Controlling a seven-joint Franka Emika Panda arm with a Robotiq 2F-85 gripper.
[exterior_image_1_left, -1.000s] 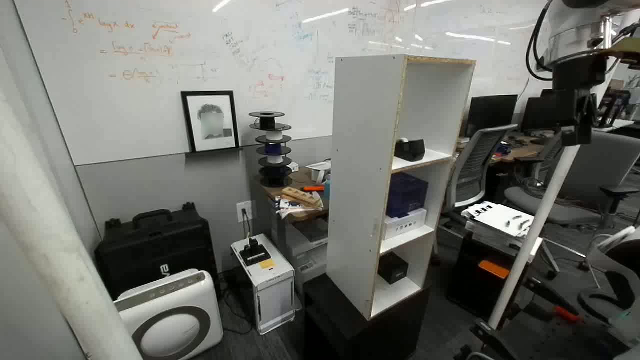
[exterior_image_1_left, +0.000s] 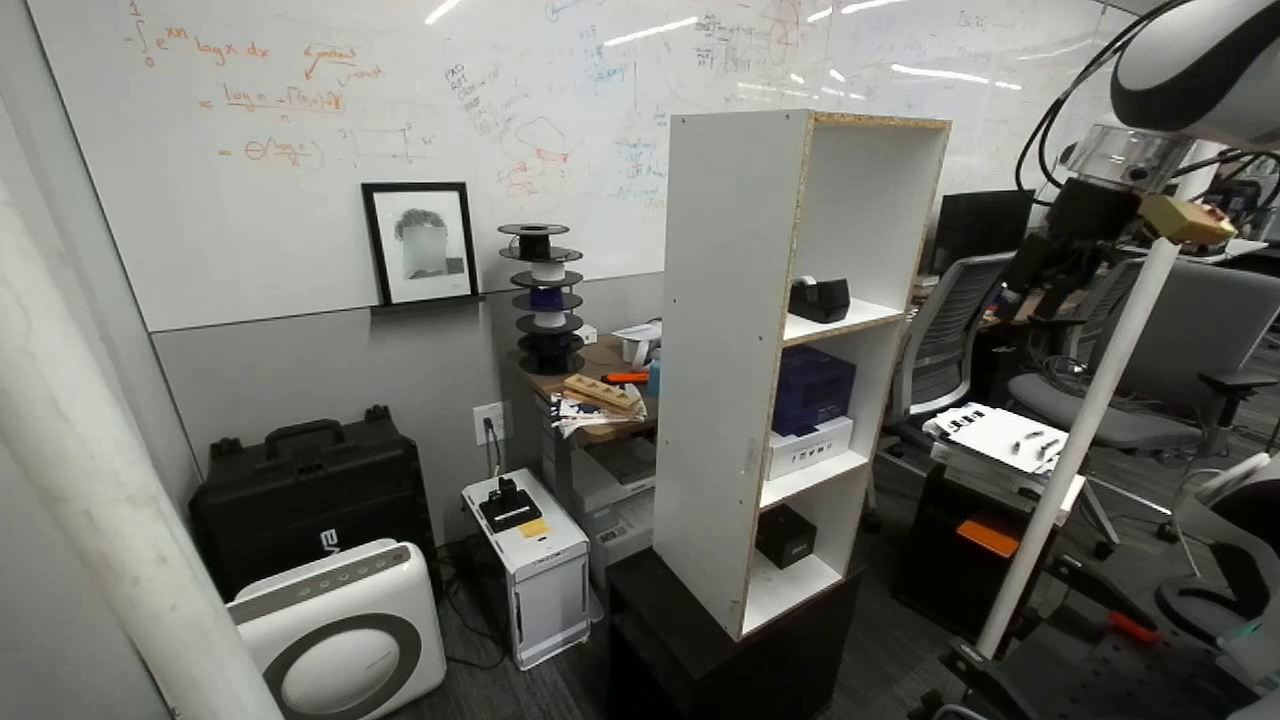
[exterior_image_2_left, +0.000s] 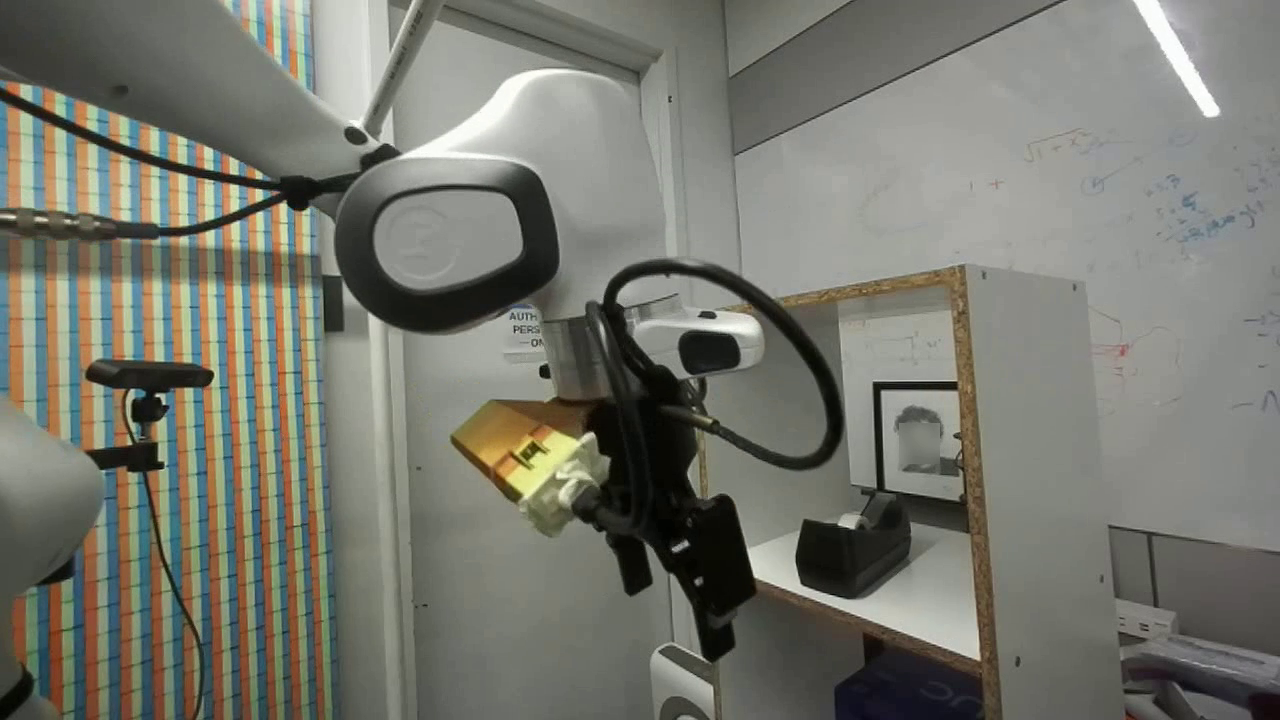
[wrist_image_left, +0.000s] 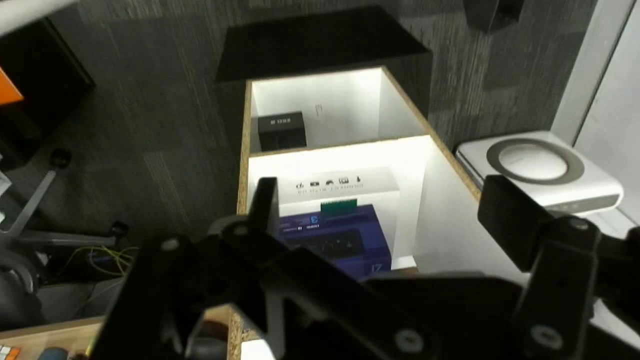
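My gripper is open, its black fingers (wrist_image_left: 262, 201) set wide apart with nothing held between them. In exterior view 2 it hangs in front of the open side of a white shelf unit (exterior_image_1_left: 726, 360), to the left of the top compartment. A black tape dispenser (exterior_image_2_left: 854, 546) sits in that top compartment, apart from the gripper. The middle compartment holds a dark blue box (wrist_image_left: 336, 240) on a white box (wrist_image_left: 354, 180). At the bottom stands a small black box (wrist_image_left: 282, 132). The wrist view does not show the tape dispenser clearly.
The shelf's side walls and chipboard edges (exterior_image_2_left: 974, 480) border the compartments. Below it is a black base (exterior_image_1_left: 732, 660). A white pole (exterior_image_1_left: 1086, 444) rises on the right in exterior view 1. A white air purifier (wrist_image_left: 534, 165) stands on the floor beside the shelf.
The arm has moved left in exterior view 1, toward the shelf, and the gripper has tilted from pointing down. The shelf and its contents are unchanged.
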